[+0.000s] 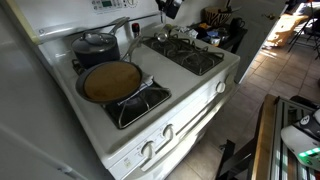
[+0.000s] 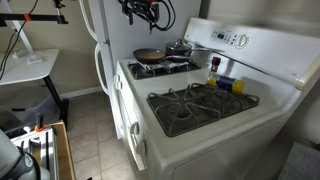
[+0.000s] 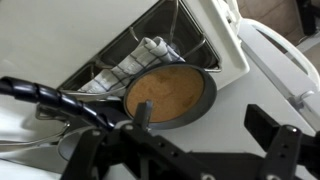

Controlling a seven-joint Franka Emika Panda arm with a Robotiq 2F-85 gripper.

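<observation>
A dark pan with a tan-brown inside rests on the front-left burner of the white stove. Under the wrist camera the same pan lies below and between the fingers, with a white checked cloth beside it on the grate. Behind the pan stands a lidded dark pot. My gripper is open, with its fingers well apart and nothing held. It shows at the top edge of the first exterior view, and high above the stove in the second, clear of the pan.
Empty grates cover the stove's other side. A dark-capped bottle and a yellow-and-blue item stand behind them. Knobs line the stove's front edge. The white fridge stands beyond the pan.
</observation>
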